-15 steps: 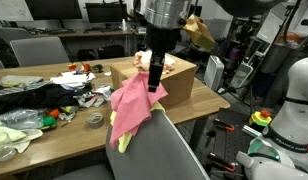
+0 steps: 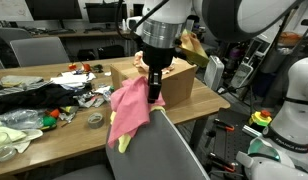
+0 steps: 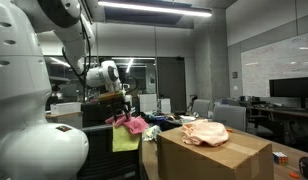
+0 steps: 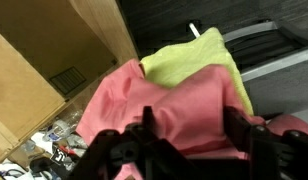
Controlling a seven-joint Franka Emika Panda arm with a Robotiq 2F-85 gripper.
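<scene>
A pink cloth [image 2: 132, 108] drapes over the grey chair back [image 2: 159, 150], partly covering a yellow-green cloth [image 2: 119, 130]. My gripper [image 2: 152, 86] points down at the pink cloth's upper part. In the wrist view the pink cloth [image 4: 184, 110] bunches up between and in front of the dark, blurred fingers [image 4: 252, 138]; the yellow-green cloth [image 4: 189, 60] lies behind it. Exterior view 2 shows the pink cloth [image 3: 132, 124] above the hanging yellow-green cloth [image 3: 125, 140]. The bunched cloth hides how firmly the fingers meet it.
A cardboard box [image 2: 179, 82] with a peach cloth [image 3: 206, 132] on top stands behind the chair. On the wooden table [image 2: 64, 142] lie a tape roll [image 2: 95, 120], dark cloths and other clutter. Several bins stand on the floor at right.
The arm and gripper have shifted slightly down. The pink cloth's upper part has changed shape a little near the fingers; its lower part still hangs over the chair back.
</scene>
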